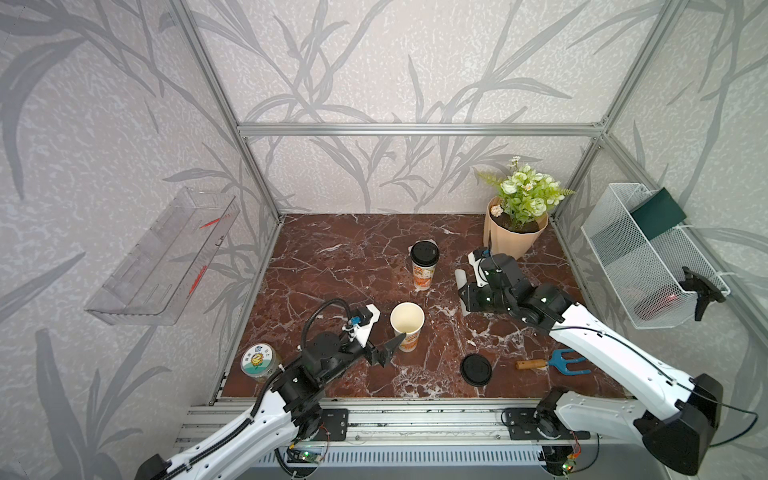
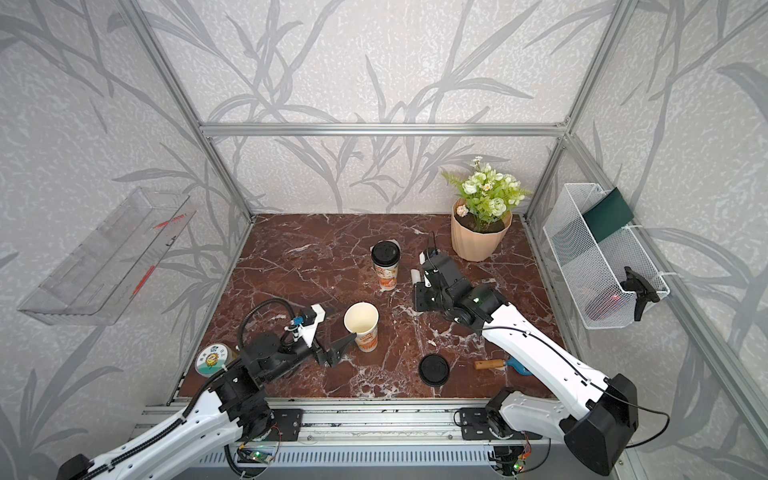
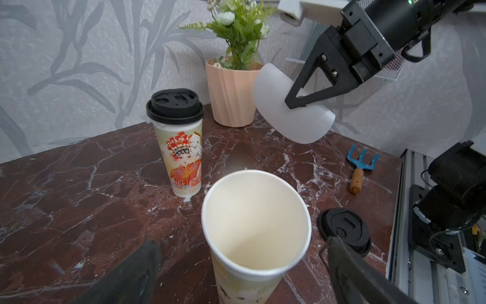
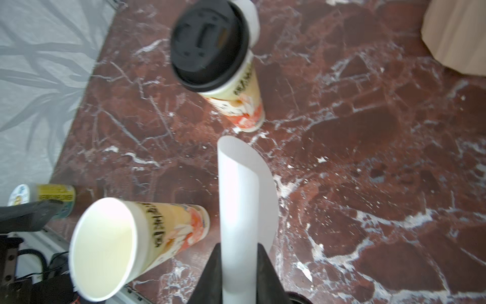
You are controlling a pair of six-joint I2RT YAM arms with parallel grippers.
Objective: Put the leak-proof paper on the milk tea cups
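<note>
An uncapped paper cup [image 1: 406, 326] stands upright at the front centre. My left gripper is open beside it, fingertips apart and around the cup in its wrist view, blurred. My right gripper is shut on a white leak proof paper [image 4: 235, 192], curled, held in the air right of and behind that cup [image 3: 255, 217]. A lidded cup [image 1: 422, 268] stands farther back, with some white material behind its lid in the right wrist view.
A black lid [image 1: 476, 369] lies at front right beside a blue garden fork [image 1: 568, 360]. A flowerpot [image 1: 512, 236] stands at back right. A round tin [image 1: 260, 361] sits at front left. The back-left table is clear.
</note>
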